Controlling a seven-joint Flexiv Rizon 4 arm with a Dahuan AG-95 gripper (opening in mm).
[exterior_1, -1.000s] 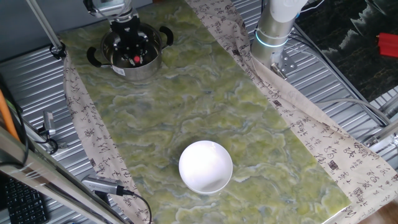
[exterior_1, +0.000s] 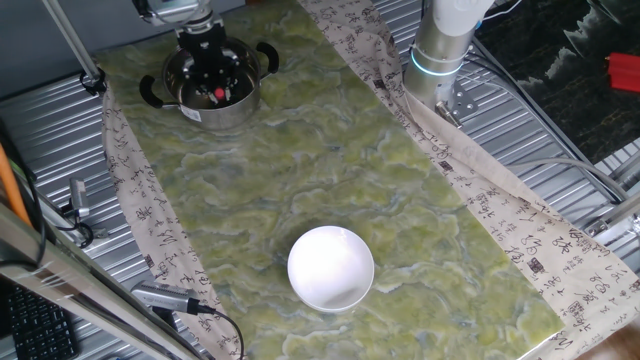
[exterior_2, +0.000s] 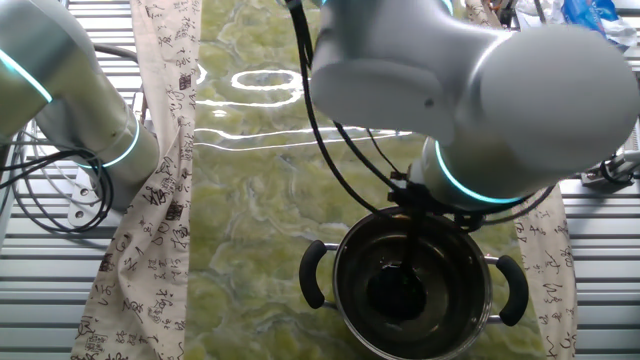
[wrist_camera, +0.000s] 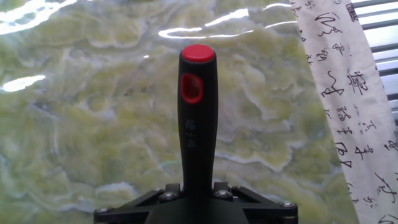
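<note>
A black handle with a red end cap, that of a ladle-like utensil (wrist_camera: 199, 118), stands lengthwise in the middle of the wrist view. My gripper is shut on this handle, with linkage showing on both sides at the lower edge. In exterior view 1 the gripper (exterior_1: 212, 72) hangs over a steel pot (exterior_1: 225, 115), the red cap showing in front of it. From exterior view 2, the utensil's dark round head (exterior_2: 397, 291) is down inside the pot (exterior_2: 460, 335); whether it touches the bottom, I cannot tell.
A white bowl (exterior_1: 330, 268) sits on the green marbled tabletop (exterior_1: 290, 170), well away from the pot. Black side handles (exterior_2: 513, 290) stick out from the pot. My own arm's base (exterior_1: 436, 70) stands beyond the table edge. Between pot and bowl the surface is clear.
The gripper and the red-capped handle have shifted very slightly over the pot. Pot and bowl have stayed where they were.
</note>
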